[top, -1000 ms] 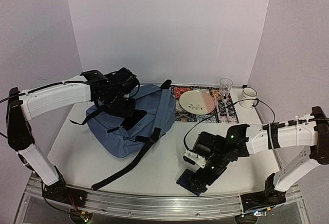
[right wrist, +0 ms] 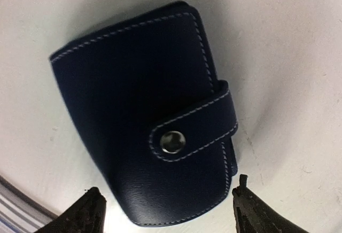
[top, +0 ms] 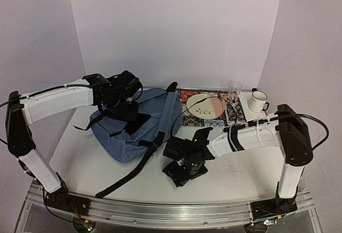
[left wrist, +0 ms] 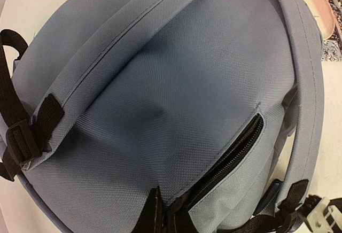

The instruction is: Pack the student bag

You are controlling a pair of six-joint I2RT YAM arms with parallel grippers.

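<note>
The blue-grey bag (top: 125,142) lies on the left of the table, a dark pocket opening (top: 140,123) showing on it. My left gripper is shut on the bag's fabric beside the zipper (left wrist: 227,158), at the pocket's edge. A dark navy wallet (right wrist: 144,94) with white stitching and a snap strap fills the right wrist view. My right gripper has it between its fingers, one at each side edge, but is open around it. From above, this gripper (top: 185,172) largely covers the wallet, right of the bag.
A black strap (top: 125,181) trails from the bag towards the front edge. Behind on the right are a patterned mat (top: 188,119) with a plate (top: 197,107), a glass (top: 234,87) and a white mug (top: 258,101). The right front table is bare.
The right arm has moved left and back towards the bag, and the wallet has left its spot near the front edge along with it. The left arm and bag look nearly unchanged.
</note>
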